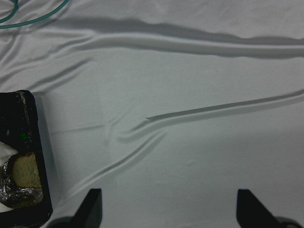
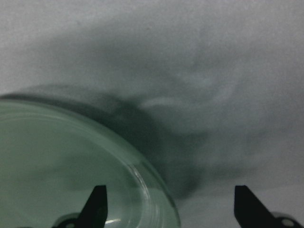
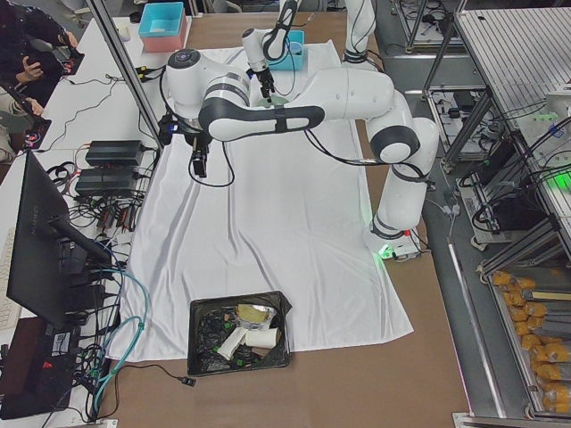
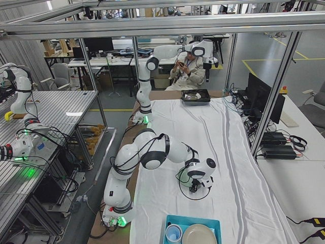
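Observation:
A pale green plate (image 2: 71,161) lies on the white cloth. My right gripper is low over its rim, open, the rim between and beneath its fingers; whether they touch it cannot be told. My left gripper stands open and empty above the cloth. In the left wrist view a black tray (image 1: 38,190) lies at the left, holding a bread-like piece (image 1: 26,172), crumpled foil and white items.
A blue bin (image 4: 213,227) with a cup (image 4: 173,234) and beige plate (image 4: 198,236) sits at the near end of the right camera view. The middle of the cloth is clear. Monitor and cables line one side.

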